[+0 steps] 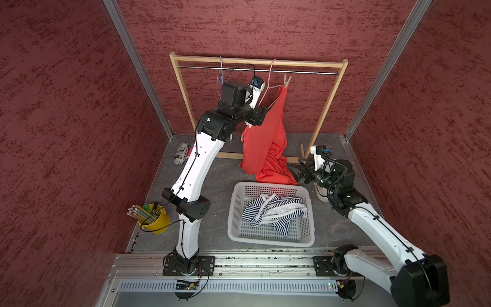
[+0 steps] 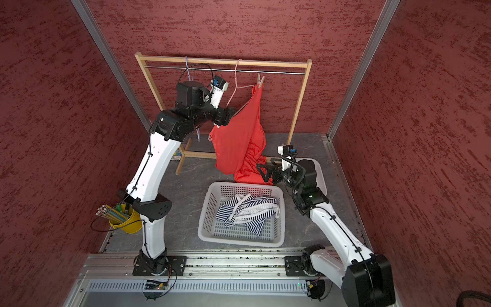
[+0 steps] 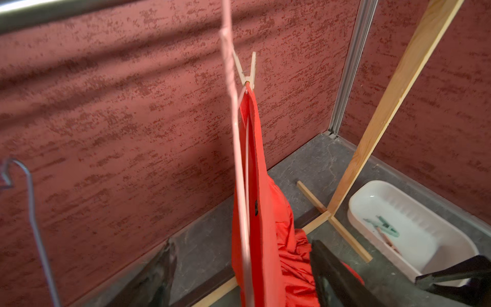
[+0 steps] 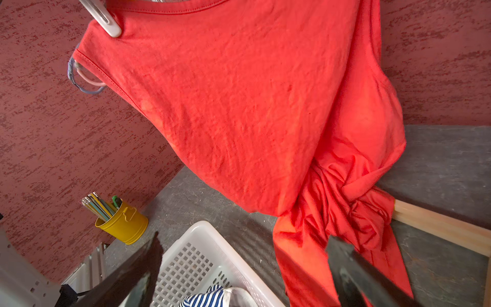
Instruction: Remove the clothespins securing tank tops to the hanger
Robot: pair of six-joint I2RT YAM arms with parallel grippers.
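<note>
A red tank top [image 1: 263, 140] hangs on a pink hanger [image 3: 235, 143] from the rack's rail. At its upper right shoulder a wooden clothespin [image 3: 252, 69] grips it in the left wrist view; a light clip [image 4: 104, 18] shows on the other shoulder in the right wrist view. My left gripper is raised before the hanger, fingers apart and open, with the hanger and cloth between them farther off. My right gripper stands open, low in front of the top's hanging lower part.
A white basket [image 1: 235, 215] with striped cloth is in front. A white tray [image 3: 419, 230] with clips sits at right, a yellow cup of pencils [image 4: 125, 225] at left. A blue hanger [image 3: 33, 220] hangs left of the pink one. The rack's wooden posts [image 1: 328, 105] flank the cloth.
</note>
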